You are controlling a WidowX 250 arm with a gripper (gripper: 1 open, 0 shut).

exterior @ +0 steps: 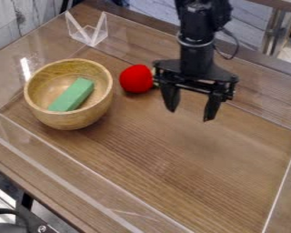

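My gripper (188, 100) hangs at the upper middle of the camera view, its two dark fingers apart, with nothing clear between them. A red round object (137, 78) lies just to its left. A small green item behind the gripper is mostly hidden. At the left, a wooden bowl (94, 107) holds a green block (70, 96).
A clear plastic container (87, 27) stands at the back left. The wooden table (185, 177) is clear in front of and to the right of the gripper. A dark cable or object shows at the lower left corner.
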